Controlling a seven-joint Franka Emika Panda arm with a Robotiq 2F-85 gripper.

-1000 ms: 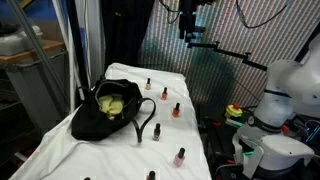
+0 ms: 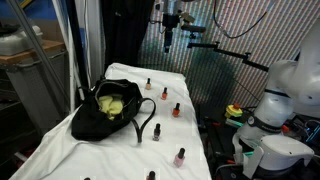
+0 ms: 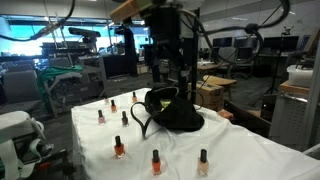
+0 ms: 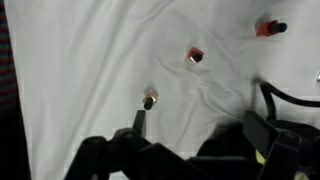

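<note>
My gripper stands open above the table, its fingers (image 4: 130,150) wide apart with nothing between them. In exterior view 1 the gripper (image 2: 168,44) hangs high past the table's far end. Small bottles with dark caps stand on the white cloth: in the wrist view, a pale bottle (image 4: 150,99), an orange-red bottle (image 4: 194,55) and a red bottle (image 4: 271,28). A black bag (image 2: 92,122) lies open with something yellow-green (image 2: 117,104) inside; its handle loops onto the cloth. In exterior view 2 the arm partly covers the view behind it.
More bottles, such as an orange one (image 3: 156,164) and a pinkish one (image 3: 203,165), stand along the white-covered table (image 3: 240,160). A white machine arm (image 2: 275,125) stands beyond the table's right edge. Bare cloth lies between the bottles.
In exterior view 1 my gripper has shifted left and slightly lower over the last second. The bottles and the bag have not moved.
</note>
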